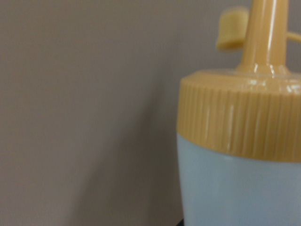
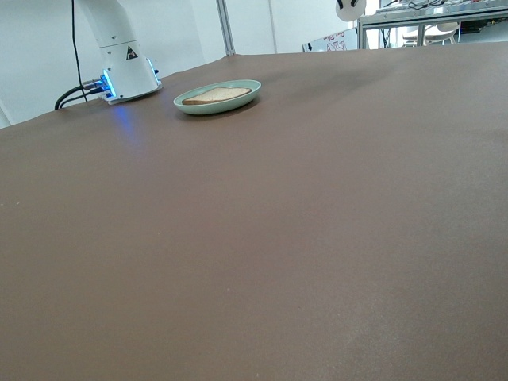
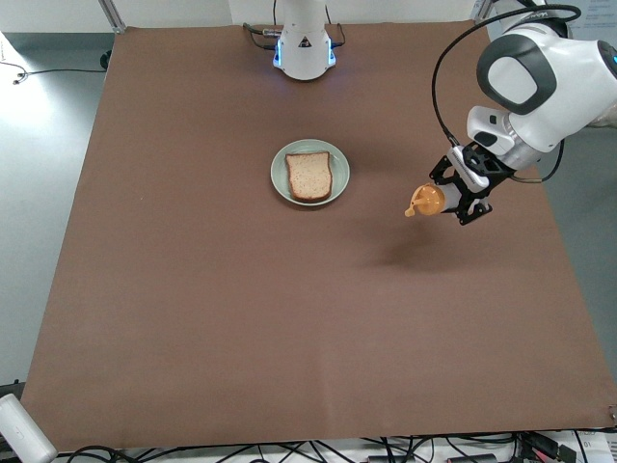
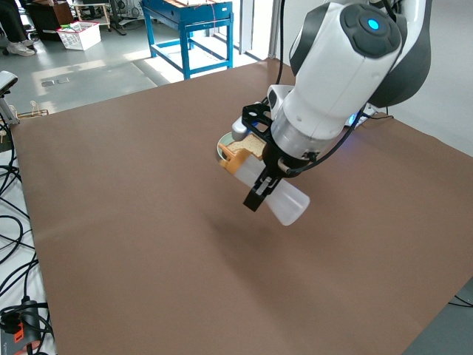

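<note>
My gripper [image 3: 461, 193] is shut on a white squeeze bottle [image 4: 284, 198] with an orange cap and nozzle [image 3: 427, 201], held tilted above the table at the right in the left camera view. In the wrist view the bottle's ribbed orange cap [image 1: 237, 120] fills the right side. A slice of bread [image 3: 308, 177] lies flat on a pale green plate [image 3: 281, 181] left of my gripper; in the right camera view both are partly hidden behind gripper and bottle.
A white robot base [image 3: 304, 53] with cables stands at the table's far edge. The brown table [image 3: 241, 289] is otherwise clear. Cables run along the near edge, below the tabletop in the left camera view.
</note>
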